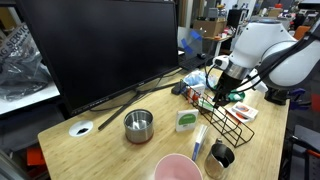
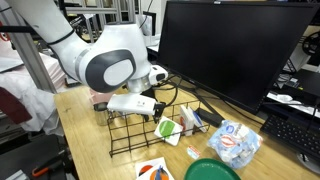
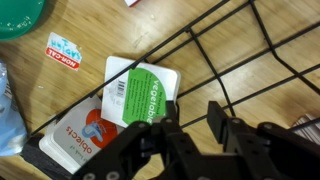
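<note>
A black wire rack (image 1: 240,128) stands on the wooden table, and my gripper is over it. In the wrist view its two dark fingertips stand apart, with no object clearly between them. A white box with a green label (image 3: 145,95) lies inside the rack, just beyond the left finger. Beside it is a white box with red and blue print (image 3: 82,132). From the other side, the white arm (image 2: 112,70) reaches over the rack, and the green-and-white box (image 2: 168,128) shows to the right of the arm's lower end. The arm hides part of the rack.
A metal pot (image 1: 139,127), a pink bowl (image 1: 178,168), a metal cup (image 1: 219,158) and an upright white-green box (image 1: 186,120) stand outside the rack. A green bowl (image 2: 208,170) and a plastic bag (image 2: 235,145) lie near it. The large monitor (image 1: 105,45) stands behind.
</note>
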